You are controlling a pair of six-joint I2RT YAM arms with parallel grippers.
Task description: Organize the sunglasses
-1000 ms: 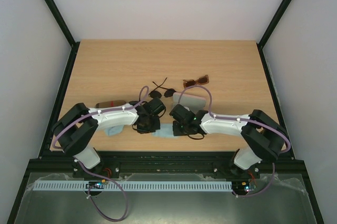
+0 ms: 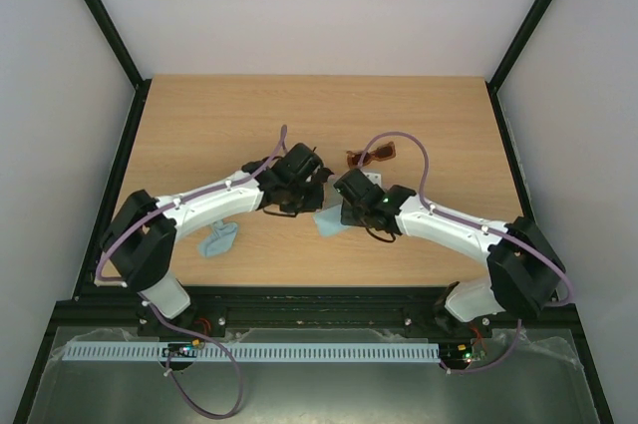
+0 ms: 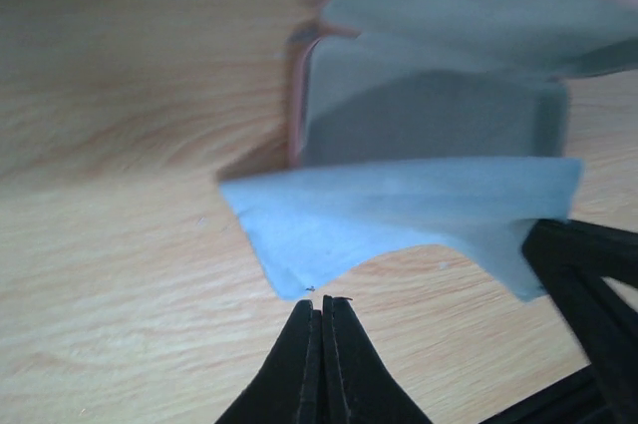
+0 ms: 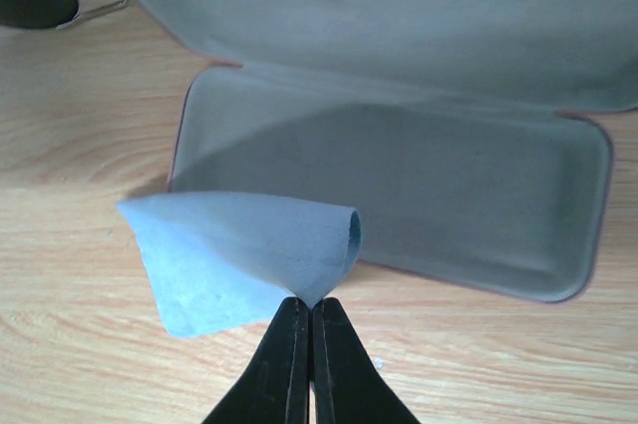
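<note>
An open glasses case with grey lining lies on the table, its lid raised. A light blue cloth lies partly over its near-left edge. My right gripper is shut with its tips on the cloth's raised corner. My left gripper is shut just beside the cloth's edge, nothing seen between its fingers. Brown sunglasses lie behind the case. Dark sunglasses sit left of the case, mostly hidden by the left arm in the top view.
A second blue cloth lies at the table's left front. The back of the wooden table is clear.
Both arms have moved toward the back of the table, and the blue cloth has shifted with them toward the case. The left arm now covers the dark sunglasses in the top view.
</note>
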